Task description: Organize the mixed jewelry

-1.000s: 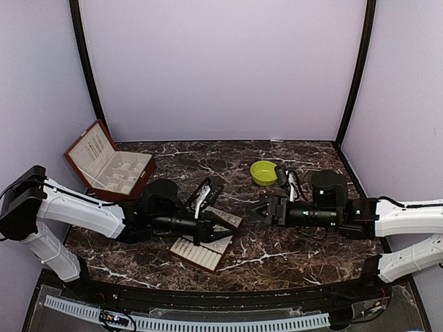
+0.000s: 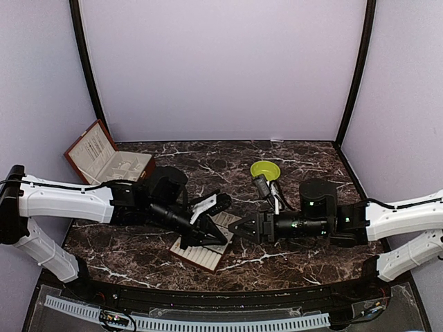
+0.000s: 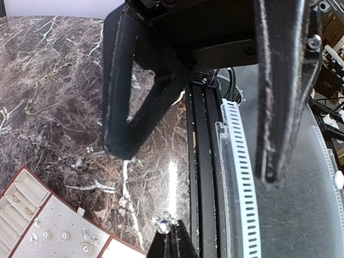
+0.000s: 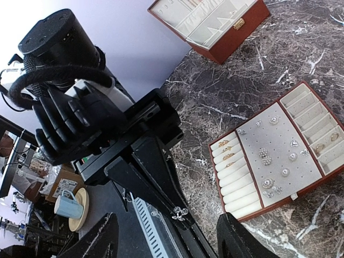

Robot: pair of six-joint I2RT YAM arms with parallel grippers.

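Observation:
My left gripper is shut, a small silvery crystal piece at its tips; the right wrist view shows that piece [image 4: 179,214] too. Facing it, my right gripper stands open, its fingers apart on either side. Below lies the jewelry tray [image 4: 278,150], with pearl and crystal studs on the middle panel and gold rings in the side slots. The open jewelry box [image 2: 114,166] stands at the back left. A thin gold chain [image 3: 59,107] lies loose on the marble.
A green bowl [image 2: 265,169] sits at the back right. The marble table [image 2: 304,270] is mostly clear around the tray. A rail [image 3: 239,177] runs along the front edge.
Both arms have shifted since the earlier top view: the left wrist has turned, and the right gripper has come leftward and toward the front, closer to the left gripper.

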